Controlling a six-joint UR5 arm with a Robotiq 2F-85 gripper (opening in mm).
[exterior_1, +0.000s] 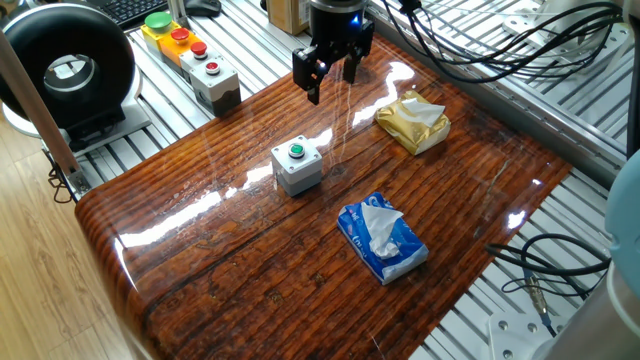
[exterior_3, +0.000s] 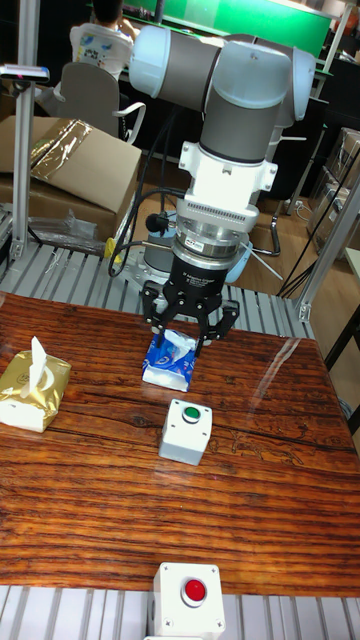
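Note:
My gripper (exterior_1: 332, 86) hangs above the far part of the wooden table in exterior view 1, its black fingers spread with nothing between them. In exterior view 3 the open gripper (exterior_3: 179, 339) overlaps the top of a blue tissue pack (exterior_3: 168, 363), but the other view shows the two well apart. That blue pack (exterior_1: 370, 246) lies on the table with a white tissue sticking out. A gold tissue pack (exterior_1: 410, 127) lies farther back. Between gripper and blue pack stands a white box with a green button (exterior_1: 297, 166).
Along the table's edge stand a red-button box (exterior_1: 212, 84) and several other button boxes. A black ring-shaped device (exterior_1: 110, 75) is at the left. Black cables (exterior_1: 480, 62) run behind the table. The table's near left part (exterior_1: 220, 270) is clear.

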